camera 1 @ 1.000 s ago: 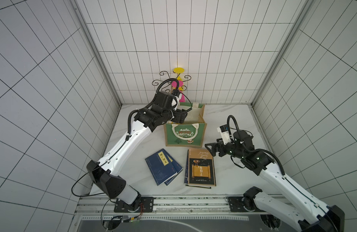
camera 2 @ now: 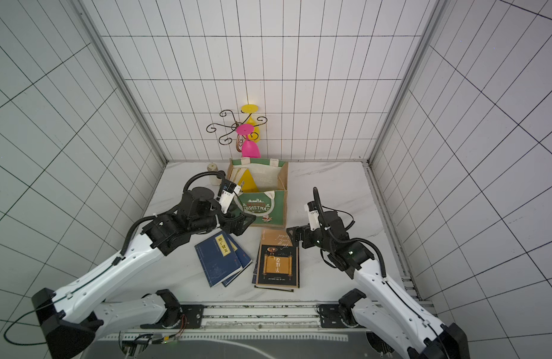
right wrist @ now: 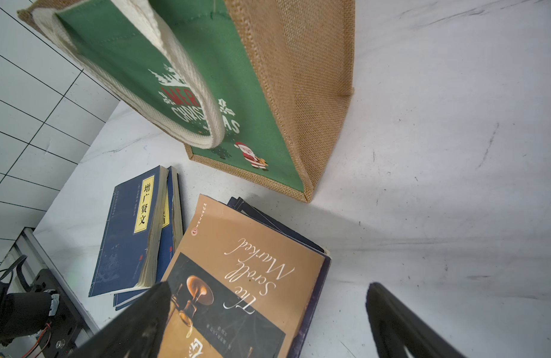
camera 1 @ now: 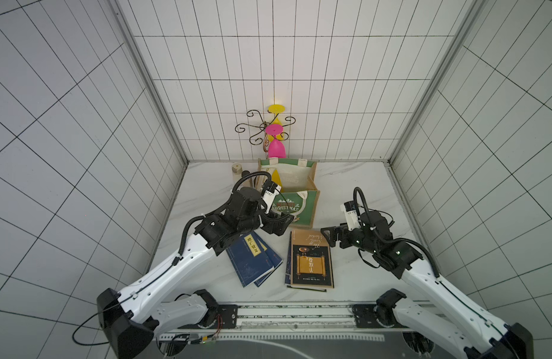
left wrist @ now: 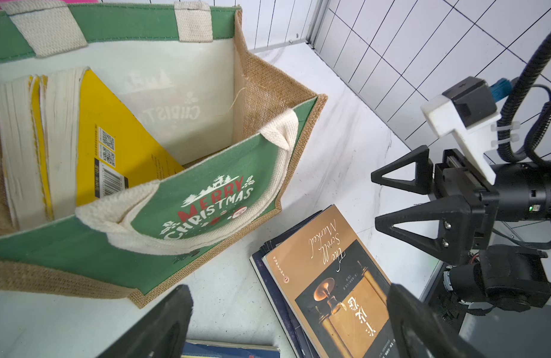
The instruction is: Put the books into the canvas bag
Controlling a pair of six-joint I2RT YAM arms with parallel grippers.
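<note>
The canvas bag (left wrist: 215, 208) stands upright at the back, green with a "Merry Christmas" front, holding yellow books (left wrist: 117, 143). Blue books (right wrist: 123, 232) lie stacked on the front left of the table. A tan-and-black book (right wrist: 239, 274) tops a darker stack at the front centre. My left gripper (camera 1: 282, 222) hangs before the bag, above the gap between the stacks, open and empty. My right gripper is open and empty, just above the right edge of the centre stack.
A metal rack with pink and yellow shapes (camera 1: 276, 148) and a small canister (camera 1: 237, 170) stand behind or beside the bag. The table's right side (right wrist: 454, 179) is clear.
My left gripper has moved down and toward the front, from above the bag to in front of it. My right arm has shifted slightly downward and to the right.
</note>
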